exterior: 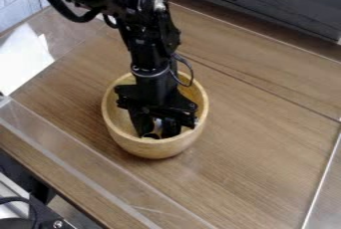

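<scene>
A wooden bowl point(126, 135) stands on the table near the middle-left of the camera view. The black gripper point(158, 123) points down into it, its wrist and upper body filling much of the bowl's opening. Inside, a small light object shows between the fingers, mostly hidden by the gripper, so what it is cannot be told.
The wooden tabletop point(260, 143) is clear to the right and behind the bowl. A white patch point(19, 59) lies at the left edge. The front edge of the table runs along the lower left, and a grey panelled wall point(240, 4) stands at the back.
</scene>
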